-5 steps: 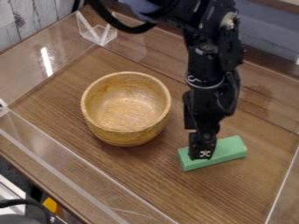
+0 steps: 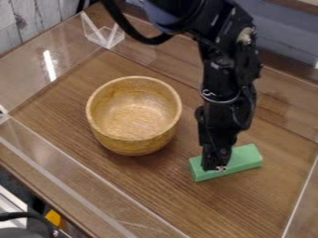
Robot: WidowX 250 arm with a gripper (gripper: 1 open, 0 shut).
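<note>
A black robot arm reaches down from the top, its gripper low over a pale green rectangular block on the wooden table. The fingertips are at the block's left part, overlapping it in this view; whether they hold it cannot be told.
A round wooden bowl stands to the left of the arm. A small clear plastic piece is at the upper left near the table's edge. The right and lower parts of the table are mostly clear.
The gripper's fingers have shifted slightly at the block's left part. The block and bowl look in about the same places.
</note>
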